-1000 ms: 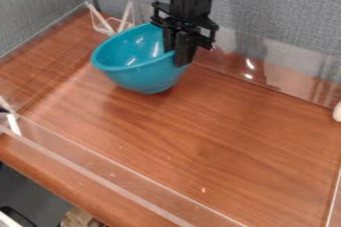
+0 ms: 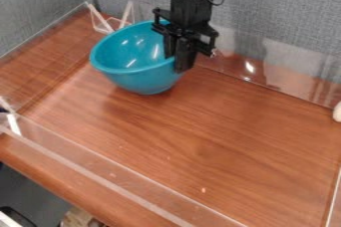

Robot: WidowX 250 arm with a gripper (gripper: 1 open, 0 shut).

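Note:
A turquoise bowl is tilted at the back left of the wooden table. My black gripper comes down from the top centre and is shut on the bowl's right rim. The fingertips are partly hidden by the bowl and hard to make out.
The wooden table is clear across its middle and right. Clear plastic walls line its edges, with grey padded panels behind. A white object sits at the right edge. A white wire-like item stands behind the bowl.

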